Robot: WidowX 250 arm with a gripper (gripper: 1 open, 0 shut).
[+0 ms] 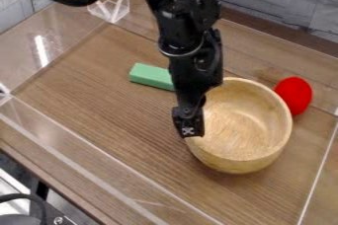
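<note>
The black gripper (188,112) points down over the left rim of a pale wooden bowl (248,146), its fingers apart with nothing visible between them. A green block (148,75) lies left of the arm, partly behind it. A red oval object (294,95) sits at the bowl's upper right.
The wooden table (79,120) is clear on the left and at the front. A clear plastic item (109,0) is at the back left, and a black cable (27,204) runs at the lower left corner.
</note>
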